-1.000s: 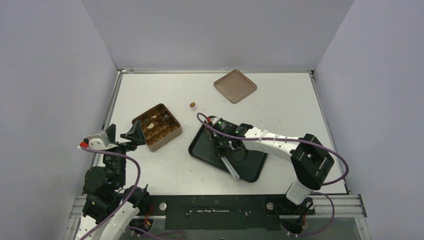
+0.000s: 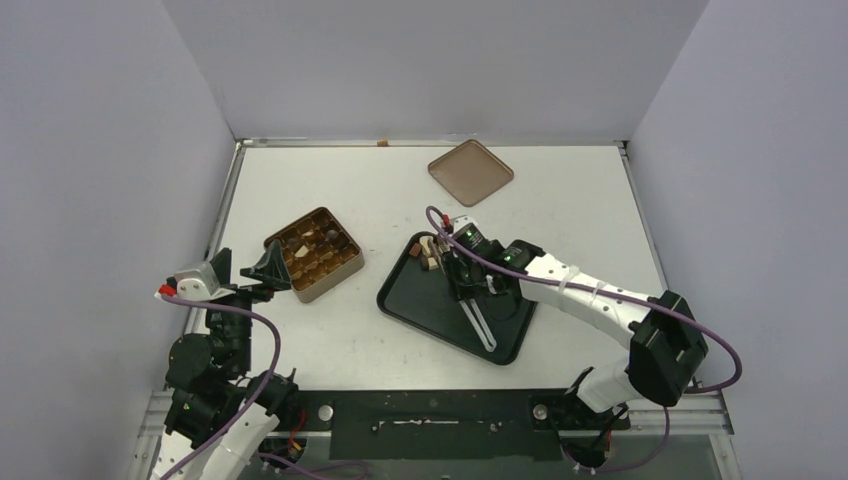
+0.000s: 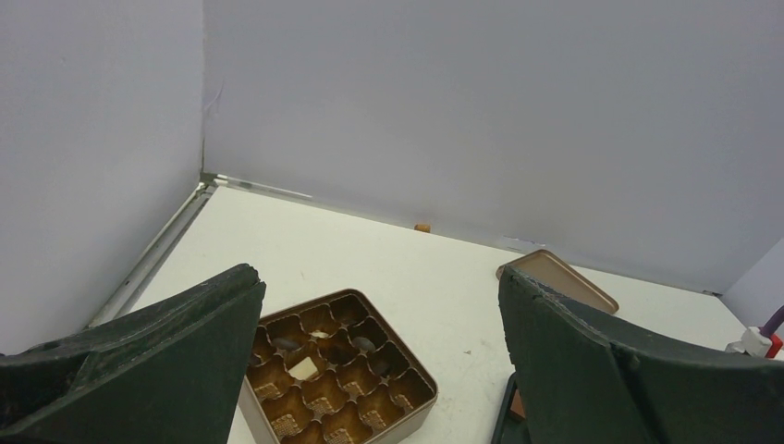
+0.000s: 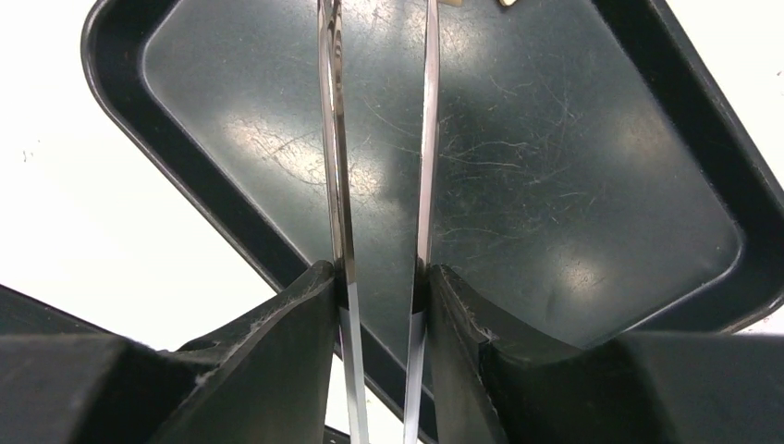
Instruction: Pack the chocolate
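My left gripper stands open beside the brown compartment box, which holds several chocolates in some cups. My right gripper grips long metal tongs over the dark tray; their tips are out of the right wrist frame. A few pale and brown pieces lie at the tray's far left corner, partly hidden by the arm and tongs. A small brown piece lies at the table's back edge.
An empty tan tray lies at the back right. The table is clear between the brown compartment box and the left wall and along the right side. Walls enclose the back and both sides.
The small brown piece has moved from mid-table back to the rear edge. My right arm and tongs have moved right. My left arm has not moved.
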